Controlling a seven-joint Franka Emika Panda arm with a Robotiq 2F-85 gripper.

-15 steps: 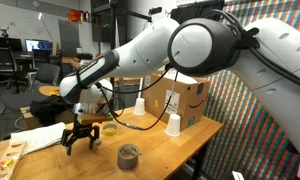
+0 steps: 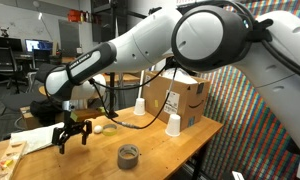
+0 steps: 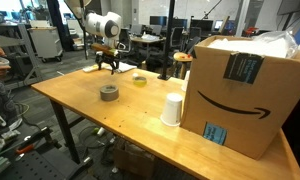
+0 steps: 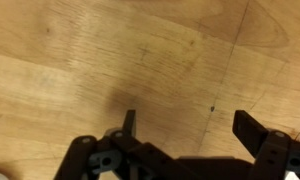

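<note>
My gripper (image 2: pixel 72 148) hangs low over the left part of the wooden table (image 4: pixel 160 60). In the wrist view its two dark fingers (image 4: pixel 129 122) stand wide apart, with only bare wood between and beyond them. A grey-brown ring-shaped object (image 2: pixel 128 157), like a tape roll, lies to its right nearer the front. Behind the gripper is a small white round object (image 2: pixel 98 128), and beside that a flat yellow ring (image 2: pixel 110 126).
A white cloth (image 2: pixel 40 138) and a shallow tray (image 2: pixel 7 162) lie at the left. White cups (image 2: pixel 173 125) stand by a large cardboard box (image 3: pixel 235 95) on the right. The table's front middle (image 3: pixel 145 118) is clear.
The gripper has shifted left, away from the yellow ring and closer to the white cloth. The small white round object, partly hidden before, shows more clearly. Objects on the table appear unmoved.
</note>
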